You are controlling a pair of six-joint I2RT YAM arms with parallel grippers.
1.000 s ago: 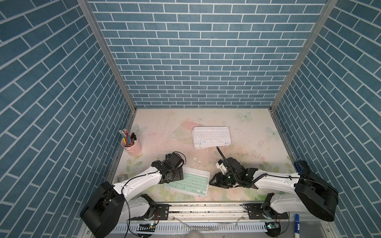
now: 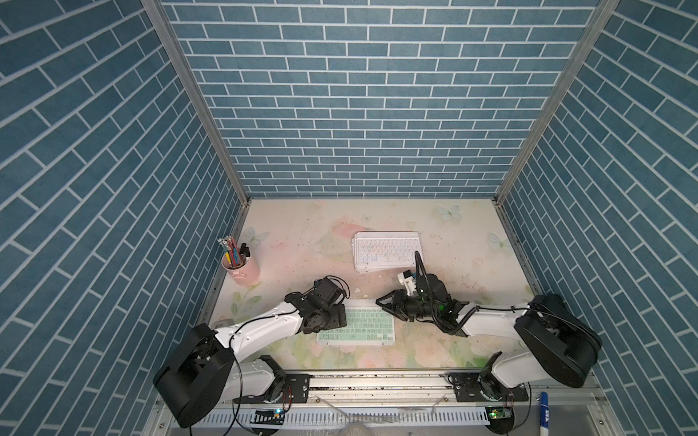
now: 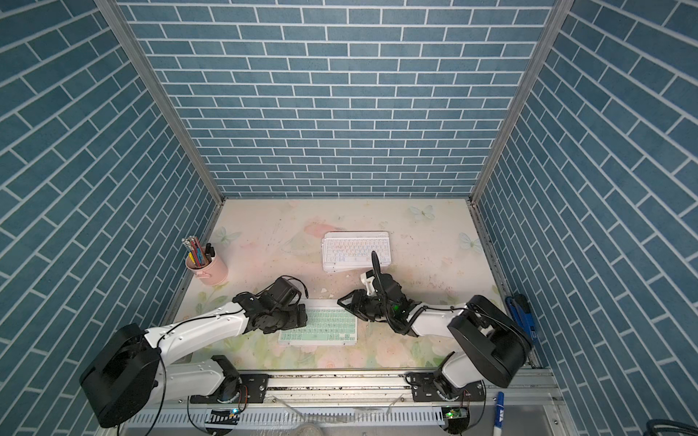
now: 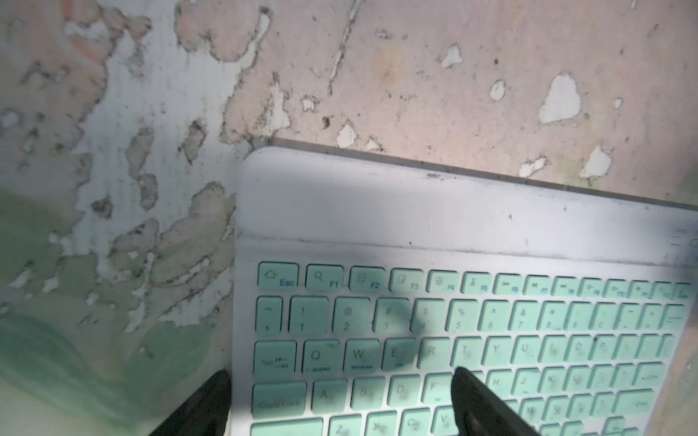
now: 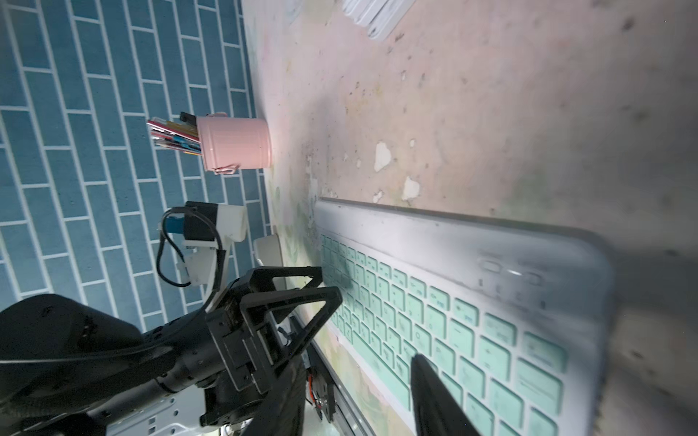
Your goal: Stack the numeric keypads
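Observation:
A white keyboard with mint-green keys (image 2: 363,326) lies near the table's front edge, roughly square to it. Over its left end is my left gripper, its fingers apart, one beside the keyboard's left edge and the other above the keys. My right gripper stands open at the keyboard's right end, with keys showing between and beside its fingers. Whether either touches the keyboard cannot be told. Farther back, a pile of white keyboards (image 2: 387,250) sits with edges slightly uneven; its top one has white keys.
A pink cup (image 2: 244,271) of pencils stands at the left of the table. Blue tiled walls close the back and sides. The table is clear behind the pile and to its right. Blue pens (image 3: 525,317) lie at the right wall.
The green-keyed keyboard has turned from a slant to nearly straight and shifted right and slightly back. My right gripper has moved back over its right end; the left has moved a little right.

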